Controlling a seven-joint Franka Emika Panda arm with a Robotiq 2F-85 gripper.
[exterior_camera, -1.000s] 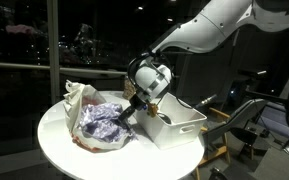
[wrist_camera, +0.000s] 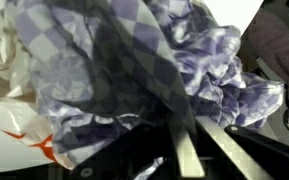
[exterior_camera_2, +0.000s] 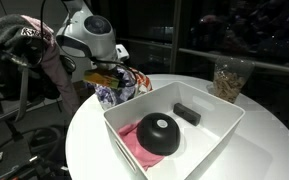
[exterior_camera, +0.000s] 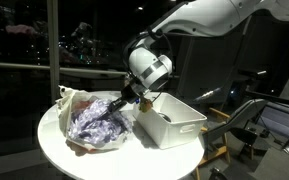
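Observation:
A purple-and-white checkered cloth (exterior_camera: 101,124) lies bunched at the mouth of a crumpled white paper bag (exterior_camera: 76,100). In the wrist view the cloth (wrist_camera: 134,62) fills most of the picture, one fold stretched up toward the fingers. My gripper (exterior_camera: 117,104) is over the bag's right side, shut on that fold. The cloth's lower part still rests in or against the bag; how much is inside is hidden. Red print shows on the bag (wrist_camera: 12,115) at the lower left of the wrist view.
On the round white table (exterior_camera: 59,147), a white box (exterior_camera_2: 197,150) stands beside the bag, holding a black domed object (exterior_camera_2: 159,134), a pink cloth (exterior_camera_2: 131,140) and a dark block (exterior_camera_2: 187,114). A clear container of brown bits (exterior_camera_2: 231,78) stands behind it.
My arm has risen, and a fold of the checkered cloth now stretches up toward the gripper. The bag and the box remain about where they were.

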